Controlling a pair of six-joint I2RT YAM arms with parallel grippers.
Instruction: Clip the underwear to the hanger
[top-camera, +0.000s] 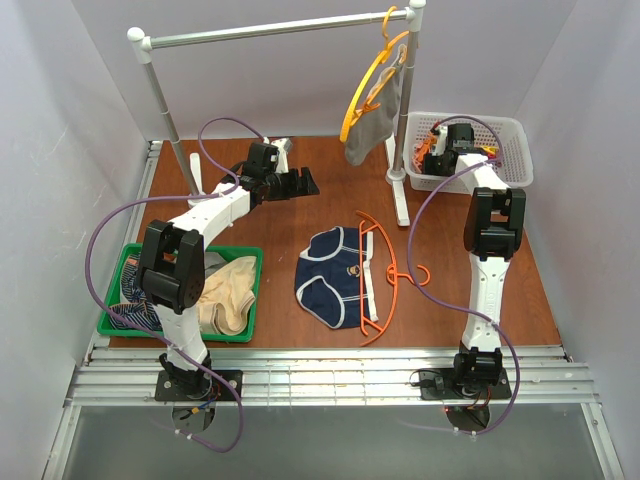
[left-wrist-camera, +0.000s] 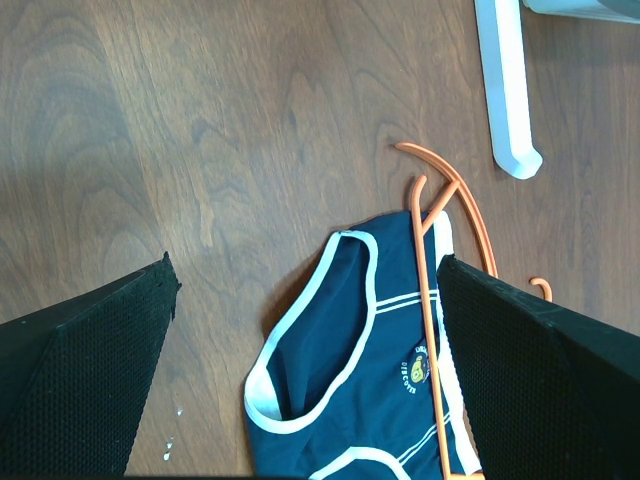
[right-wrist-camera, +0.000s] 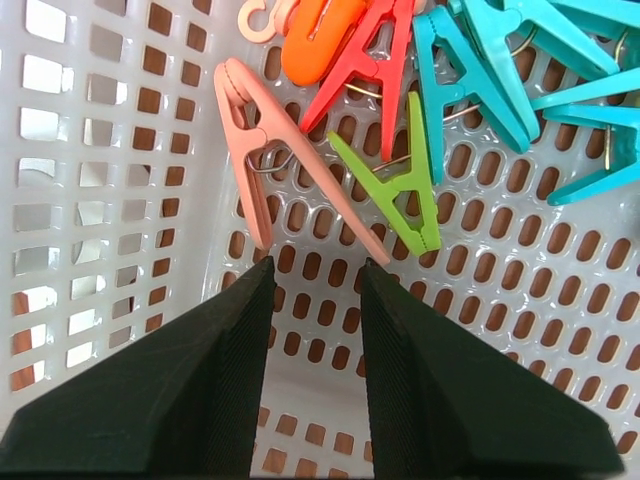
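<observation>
Navy underwear with white trim (top-camera: 325, 280) lies flat mid-table, an orange hanger (top-camera: 395, 300) over its right part; both show below my left gripper, which hovers open and empty. In the top view, my left gripper (top-camera: 298, 182) is above the table, left of the rack's right foot. My right gripper is inside the white clip basket (right-wrist-camera: 100, 200), its fingers slightly apart, just below a salmon clothespin (right-wrist-camera: 290, 140). Red (right-wrist-camera: 365, 70), green (right-wrist-camera: 410, 185) and teal clothespins (right-wrist-camera: 470, 90) lie beside it, with nothing visible between the fingers.
A white garment rack (top-camera: 270, 27) spans the back, with a grey cloth (top-camera: 370, 130) on a yellow hanger at its right. A green basket of clothes (top-camera: 225, 335) sits front left. Table space is clear around the rack's middle.
</observation>
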